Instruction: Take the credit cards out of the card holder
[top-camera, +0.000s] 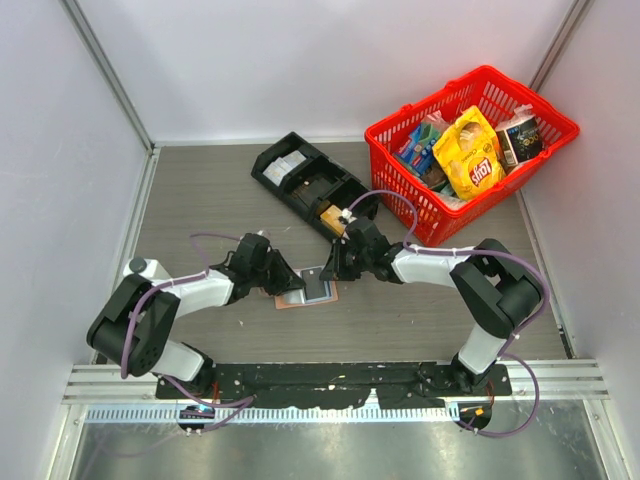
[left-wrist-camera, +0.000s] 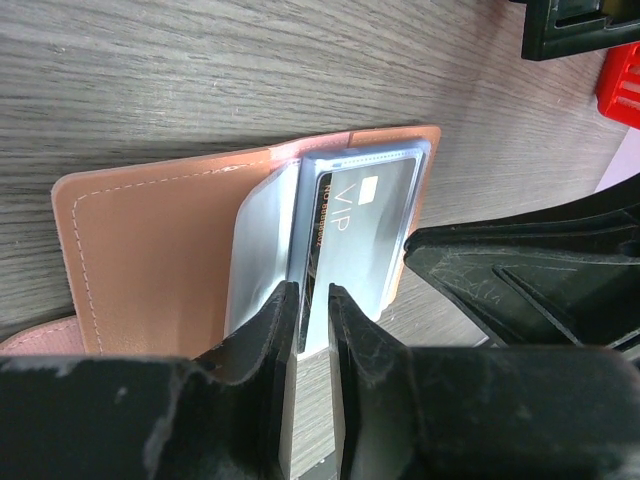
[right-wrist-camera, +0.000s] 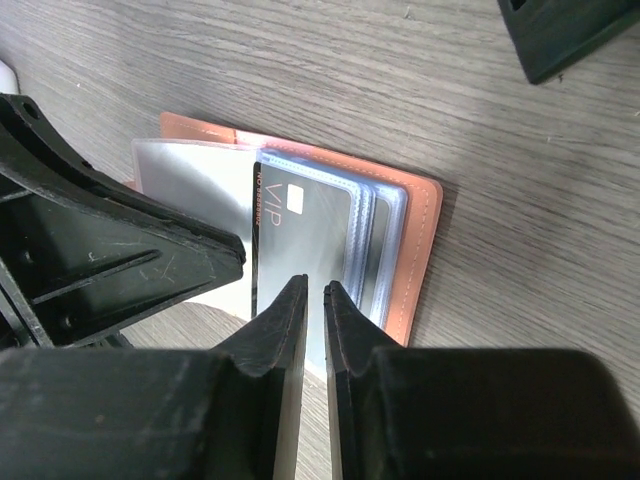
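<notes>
The card holder (top-camera: 279, 303), tan leather with clear sleeves, lies open flat on the table between my grippers. A grey card marked VIP (left-wrist-camera: 372, 205) sits inside its clear sleeve (right-wrist-camera: 360, 225), with another sleeve showing beneath along the right side. In the left wrist view, my left gripper stands part open at the left edge of the VIP sleeve, nothing clearly held. My right gripper is nearly closed at the sleeve's near side, apparently pinching it; the fingers hide the exact contact. A loose clear page (left-wrist-camera: 262, 235) stands raised left of the card.
A black compartment tray (top-camera: 265, 160) lies behind the holder, with white cards (top-camera: 284, 167) in its left section. Beside it, a red basket (top-camera: 395, 190) full of packages fills the back right. Bare table lies left and right of the holder.
</notes>
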